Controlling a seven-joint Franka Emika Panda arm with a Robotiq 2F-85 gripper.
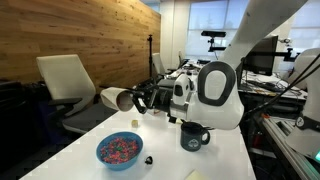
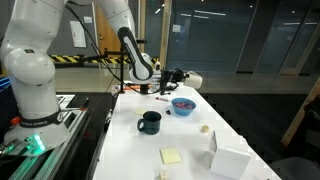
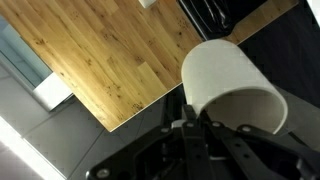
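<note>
A white cup (image 1: pixel 113 97) is held on its side above the white table, its open mouth toward the camera in exterior view 1. My gripper (image 1: pixel 137 99) is shut on it. In exterior view 2 the cup (image 2: pixel 194 80) is up behind the blue bowl (image 2: pixel 183 112), beside the dark gripper (image 2: pixel 177 76). The bowl (image 1: pixel 120 165) holds small red pieces and stands below the cup. Close up in the wrist view, the cup (image 3: pixel 222 72) meets the dark fingers at its rim; whether anything is inside cannot be made out.
A dark mug (image 1: pixel 192 136) stands on the table to the right of the bowl. A white box (image 2: pixel 230 158) and a yellow square (image 2: pixel 171 156) lie nearer the camera in exterior view 2. A small dark item (image 1: pixel 149 160) is beside the bowl. Much of the tabletop is bare.
</note>
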